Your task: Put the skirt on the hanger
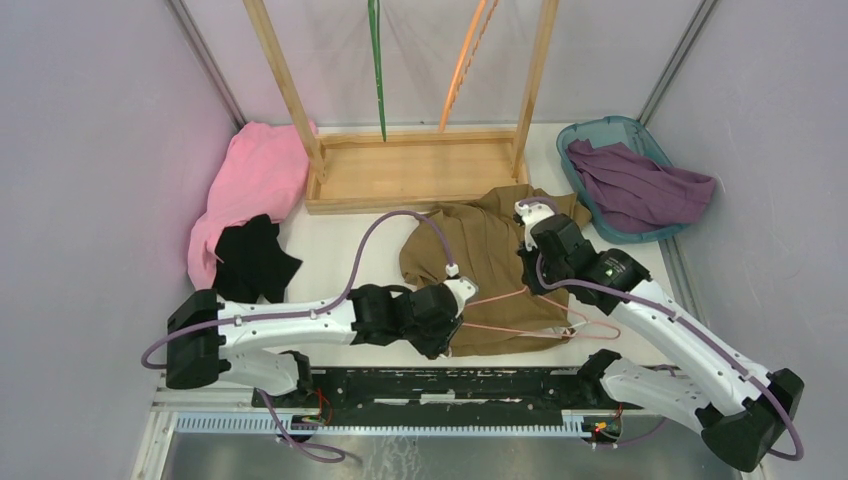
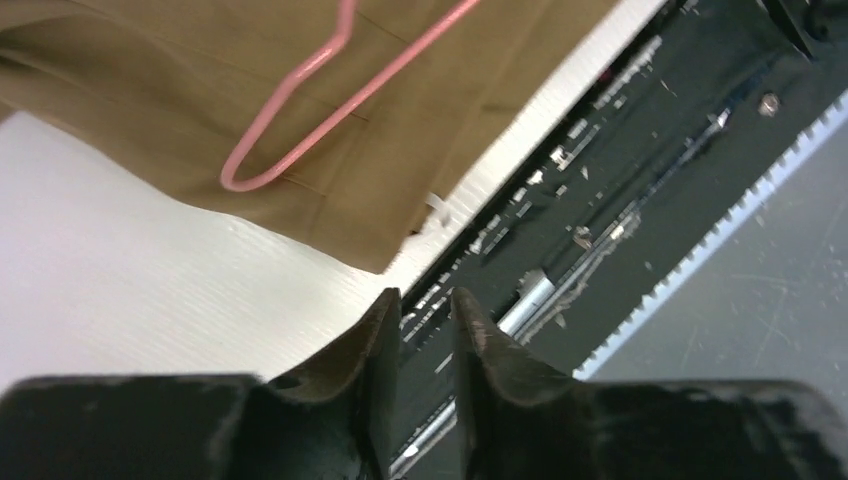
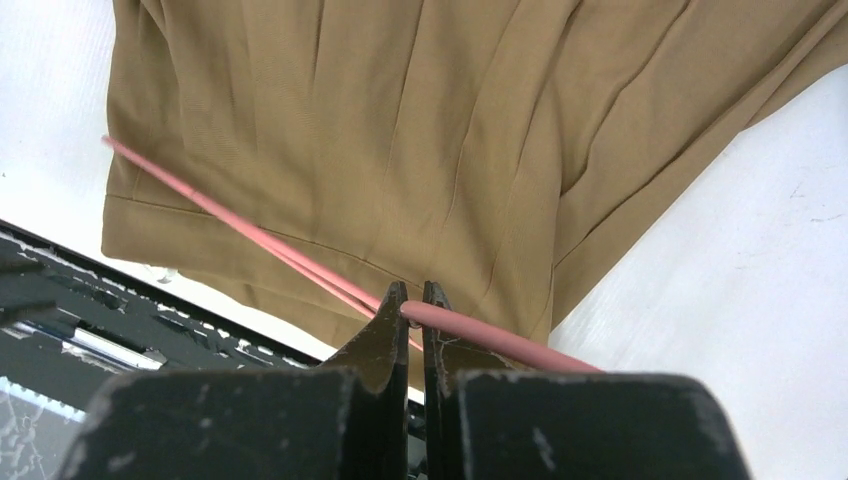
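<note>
The brown skirt [image 1: 480, 250] lies spread on the white table, with a pink hanger [image 1: 510, 328] over its front part. My right gripper is shut on the hanger's pink wire. My left gripper is at the skirt's front left, over the table edge, its fingers part open with nothing seen between them; the end loop of the hanger [image 2: 250, 175] shows above it in the left wrist view.
A wooden rack [image 1: 410, 205] with green and orange hangers stands behind. Pink cloth [image 1: 260, 170] and black cloth [image 1: 250, 260] lie left. A teal basket [image 1: 630, 235] with purple cloth is back right. Bare table shows left of the skirt.
</note>
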